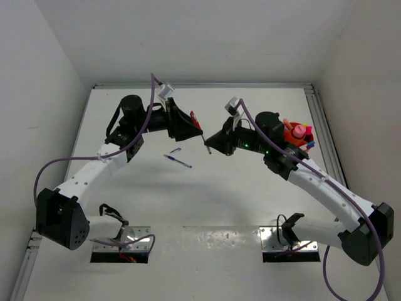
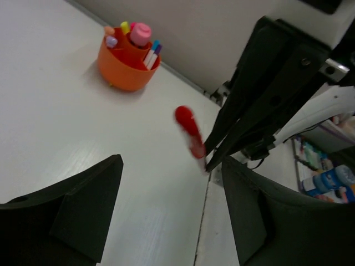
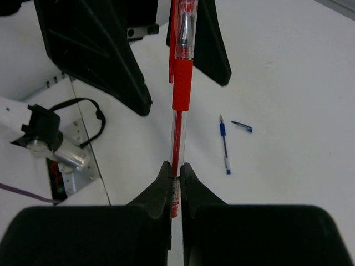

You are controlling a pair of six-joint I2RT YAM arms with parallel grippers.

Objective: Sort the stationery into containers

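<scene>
A red pen hangs in the air between the two grippers, its lower part in my right gripper, which is shut on it. My left gripper is part open, its fingers either side of the pen's upper end in the right wrist view, with a gap visible in the left wrist view. A blue pen and its separate cap lie on the table below.
An orange organizer holding pink items, markers and other stationery stands at the right of the table, partly behind the right arm in the top view. The back middle of the table is clear.
</scene>
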